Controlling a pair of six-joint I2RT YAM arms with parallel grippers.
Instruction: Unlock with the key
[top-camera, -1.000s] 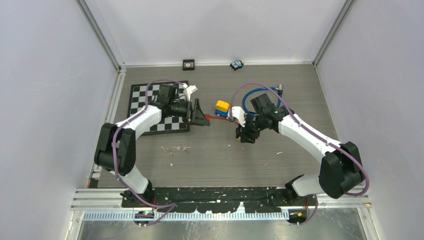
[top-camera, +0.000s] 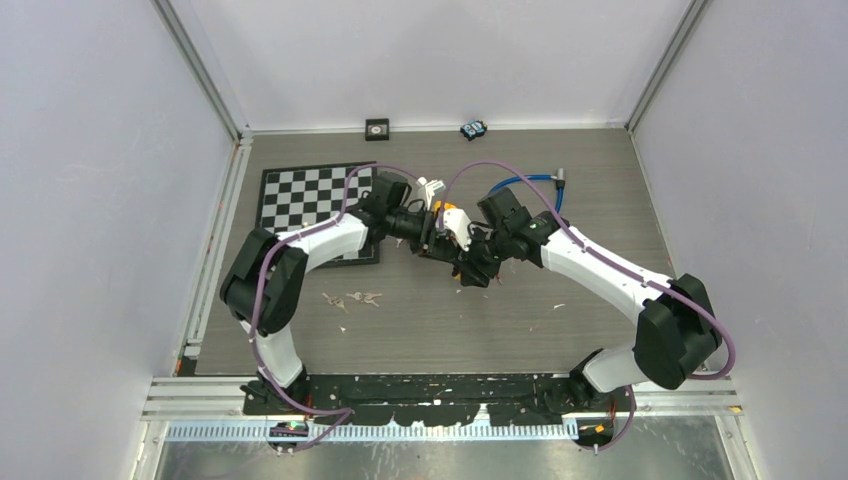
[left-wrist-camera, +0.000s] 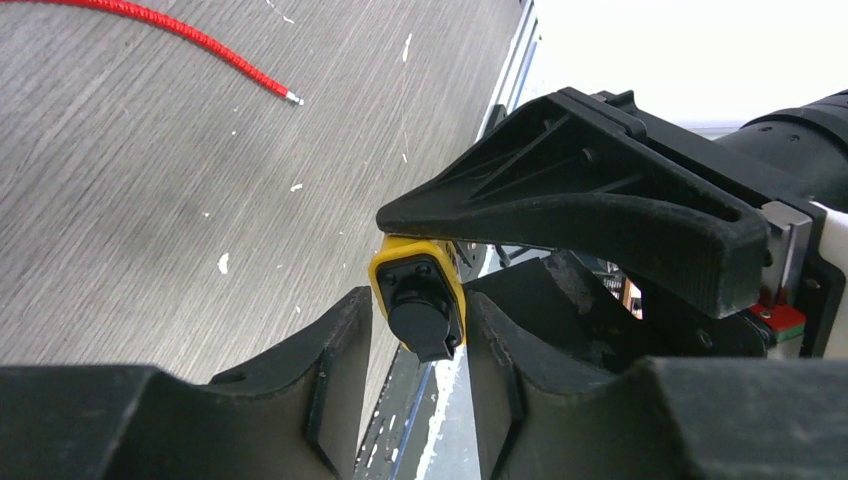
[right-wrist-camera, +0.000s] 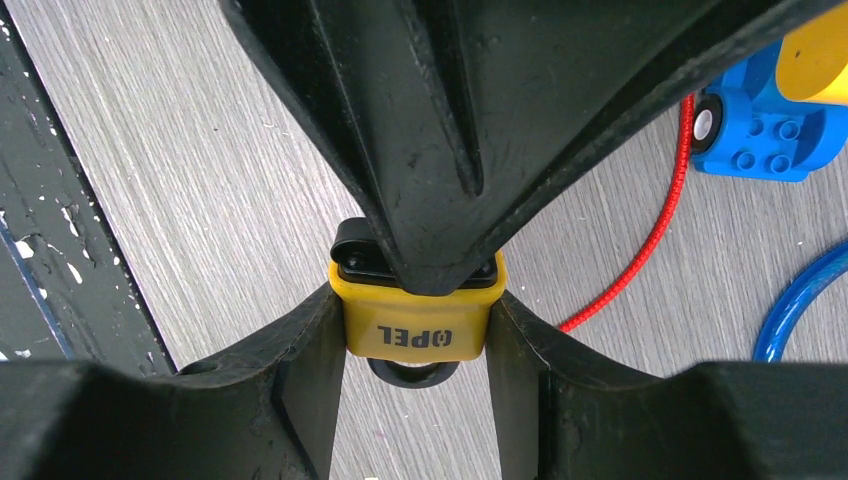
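Observation:
A yellow-and-black padlock (right-wrist-camera: 420, 325), marked with lettering, is clamped between the fingertips of my right gripper. From the left wrist its yellow edge frames a dark face with a round black part (left-wrist-camera: 420, 318). My left gripper is open; its fingertips stand on either side of that face, and whether they touch it I cannot tell. Seen from the right wrist, a black finger (right-wrist-camera: 430, 190) of the left gripper reaches over the padlock's black top. Loose keys (top-camera: 365, 298) lie on the table, with another key cluster (top-camera: 335, 300) beside them.
A blue toy vehicle with a yellow top (right-wrist-camera: 785, 115), a red cord (right-wrist-camera: 650, 245) and a blue hose (right-wrist-camera: 795, 295) lie close by. The chessboard (top-camera: 300, 205) sits under the left arm. Most of the front table is clear.
My left arm has moved right until its gripper meets the right one. The right gripper has shifted slightly left with the padlock. The keys have not moved.

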